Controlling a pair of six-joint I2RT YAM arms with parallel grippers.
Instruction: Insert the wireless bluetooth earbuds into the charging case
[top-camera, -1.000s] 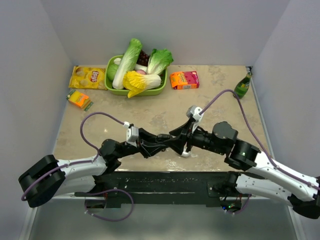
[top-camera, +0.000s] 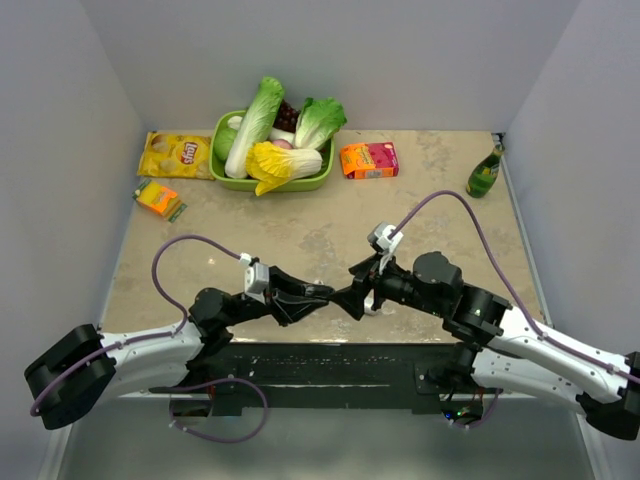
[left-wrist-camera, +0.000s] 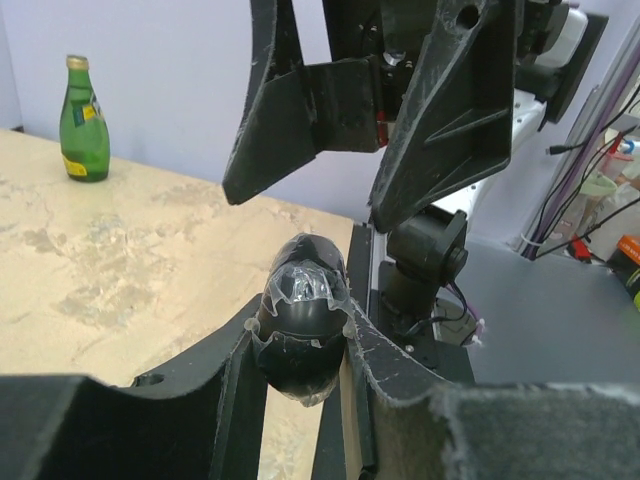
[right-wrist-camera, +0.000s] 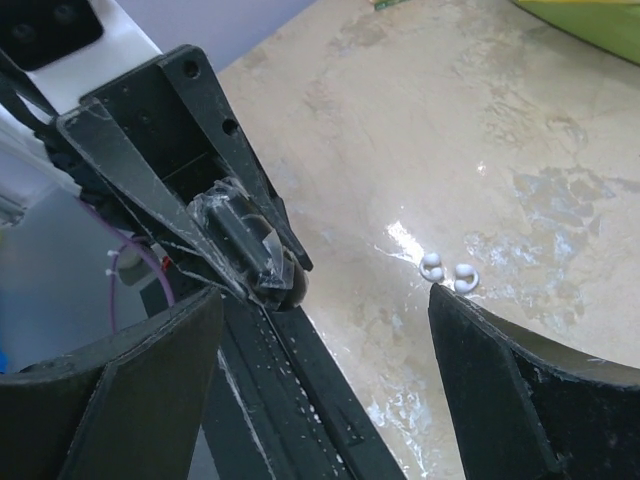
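A glossy black charging case, wrapped in clear tape, is clamped in my left gripper and held above the table. Its lid looks closed. Two white earbuds lie side by side on the tabletop; in the top view the right arm partly covers them. My right gripper is close to the case's right end. Its fingers are spread apart with nothing between them, and the left wrist view shows them above and beyond the case, not touching it.
The table's front edge runs just below both grippers. Along the back are a green vegetable basket, a chips bag and a red box. A green bottle stands at the right. The table's middle is clear.
The right gripper was at the case about a second ago, and is now just clear of it. The left gripper pulled back, keeping the case.
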